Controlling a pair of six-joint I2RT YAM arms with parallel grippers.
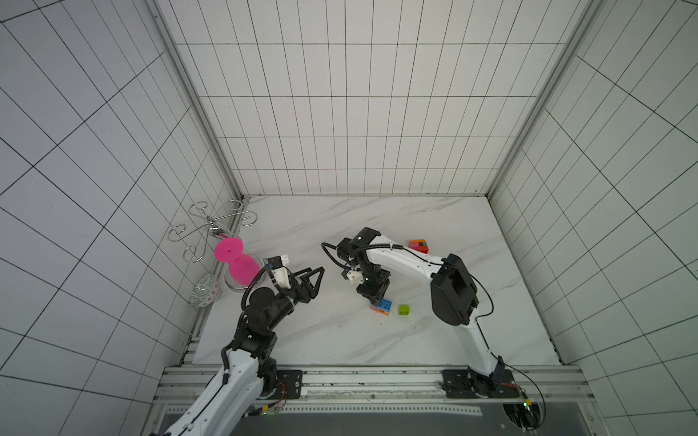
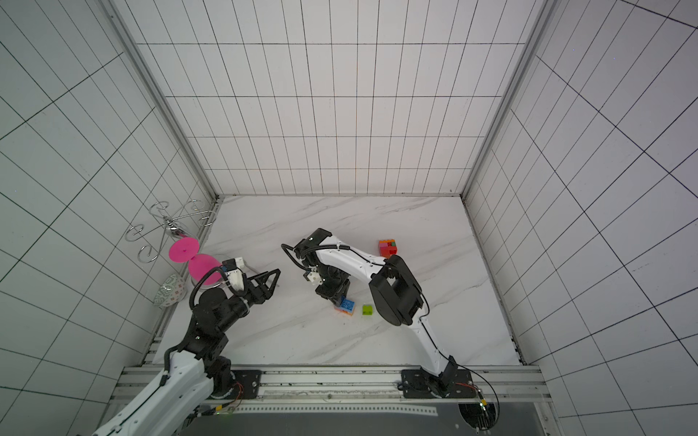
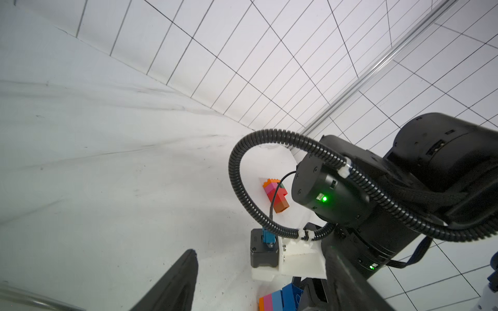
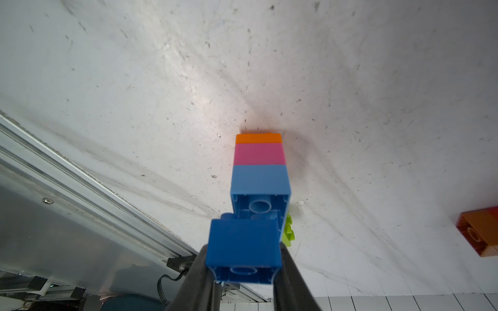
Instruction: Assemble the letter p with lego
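A small stack of orange, pink and blue bricks (image 4: 260, 176) stands on the table in the right wrist view. A darker blue brick (image 4: 242, 241) overlaps it, and my right gripper is shut on that brick from both sides. Whether the held brick is pressed onto the stack cannot be told. From above, the right gripper hides part of the blue stack (image 1: 381, 306). Over the left part of the table, my left gripper (image 1: 315, 284) is apart from all bricks, its fingers (image 3: 179, 280) open with nothing between them.
A green brick (image 1: 403, 309) lies just right of the stack. Farther back, partly behind the right arm, is a red and orange brick group (image 2: 387, 247). Pink discs (image 1: 244, 270) and a wire rack (image 1: 212, 222) occupy the left edge. The back table is otherwise clear.
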